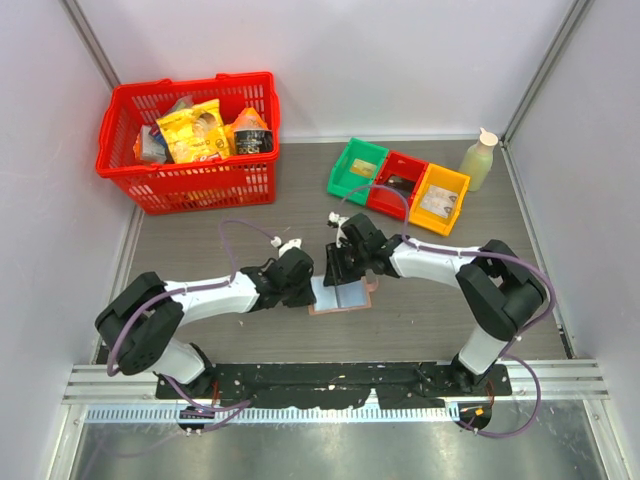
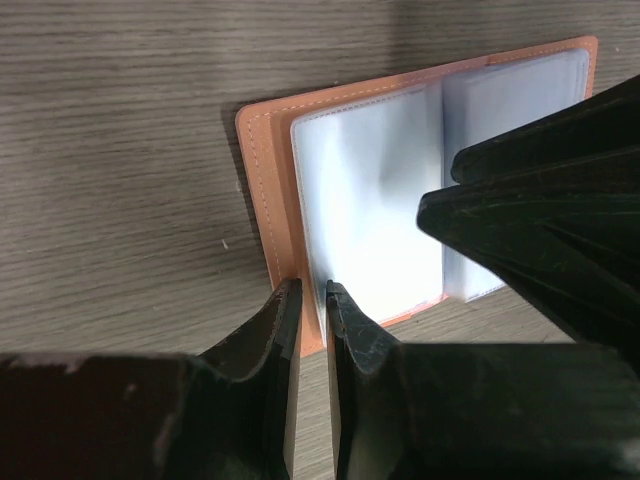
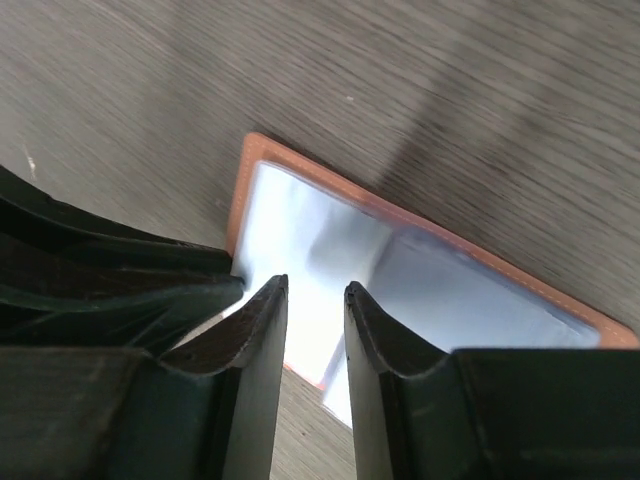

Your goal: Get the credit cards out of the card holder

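Observation:
The open card holder (image 1: 353, 293) lies flat between the grippers, a tan cover with clear sleeves (image 2: 370, 200). My left gripper is shut on the holder's left edge, its tips at the tan rim. My right gripper hangs over the sleeves, part open, with a gap between its fingertips and nothing seen held; in the left wrist view its dark fingers cover the right side of the holder. Whether cards sit in the sleeves cannot be told.
A red basket (image 1: 120, 160) with snack bags stands at the back left. Green, red and orange bins (image 1: 352, 182) and a pale bottle (image 1: 476, 165) are at the back right. The table around the holder is mostly clear.

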